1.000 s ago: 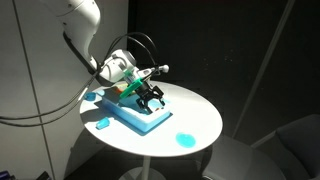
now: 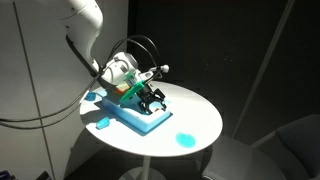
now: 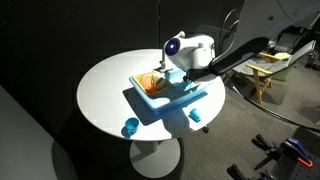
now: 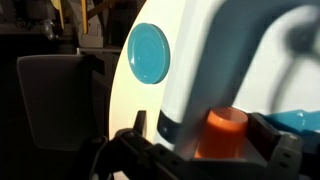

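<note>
A blue open box [image 2: 146,124] rests on a round white table. My gripper is inside it, open, at the box's side wall. An orange object [image 4: 222,133] with a rounded top stands between the fingers, close to that wall; the fingers are not closed on it. From outside, the gripper [image 2: 153,103] shows low over the box, and the arm hides part of the inside. Something orange [image 3: 151,80] also shows inside the box at its left end.
On the table outside the box lie a round blue piece [image 2: 186,140] and a small blue item [image 2: 102,123]. A blue cup [image 3: 131,126] stands near the table's edge. The white tabletop [image 3: 105,85] is bare at the left. A dark chair is beside the table.
</note>
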